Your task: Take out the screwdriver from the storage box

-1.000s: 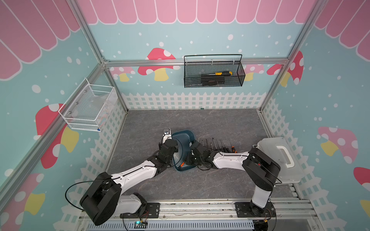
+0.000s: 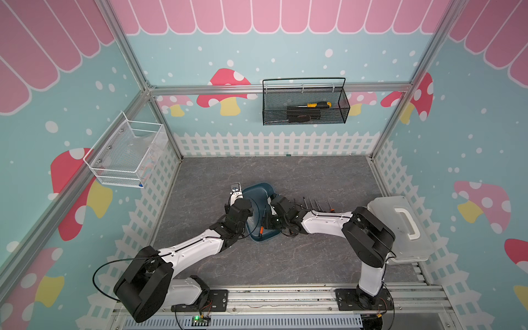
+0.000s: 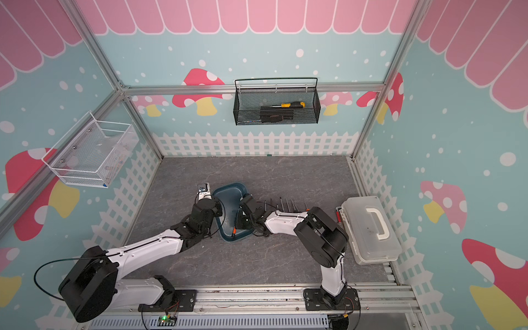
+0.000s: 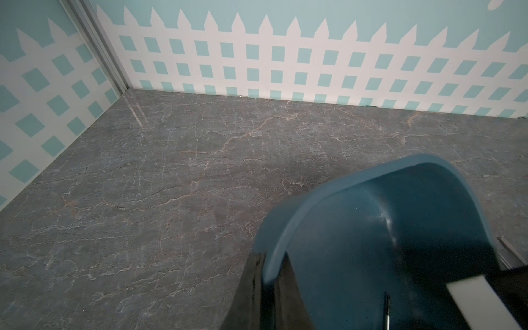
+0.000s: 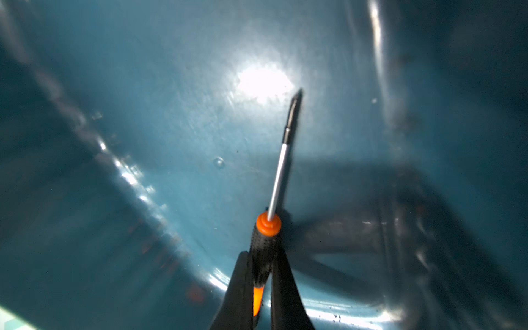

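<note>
The screwdriver [image 5: 265,242], with a black and orange handle and a metal shaft, is inside the blue storage box [image 4: 385,220]. My right gripper is shut on its handle, and the shaft points away across the box floor. From above, the orange handle end [image 2: 261,231] shows near the front of the box. My left gripper is shut on the box's left rim, one finger on each side of the wall. In the top views the arms cover parts of the box.
Several tools [image 3: 288,204] lie on the table right of the box, partly behind my right arm. A clear lidded case [image 2: 401,228] stands at far right. My left arm's camera sits by the box's back left. The table behind is bare.
The box has shifted slightly left and back.
</note>
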